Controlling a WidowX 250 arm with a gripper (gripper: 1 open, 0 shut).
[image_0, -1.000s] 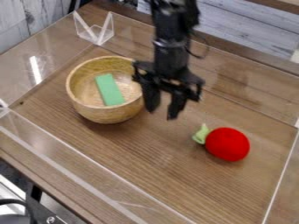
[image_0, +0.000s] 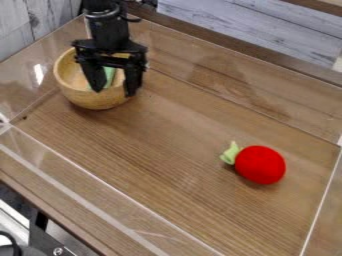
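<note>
My gripper (image_0: 108, 71), a black two-fingered one on a black arm, hangs over and partly inside a yellow bowl (image_0: 99, 98) at the upper left, its fingers open. A green item (image_0: 111, 76) in the bowl is mostly hidden behind the gripper. A red round object (image_0: 261, 165) with a pale green tip lies on the wooden table (image_0: 174, 180) at the lower right.
The middle, upper right and lower part of the table are clear. A pale wall and the table's edge border the left side, with dark cables at the lower left corner.
My gripper has moved left from the middle of the table to over the bowl, now covering much of the green item. The red object has stayed in place.
</note>
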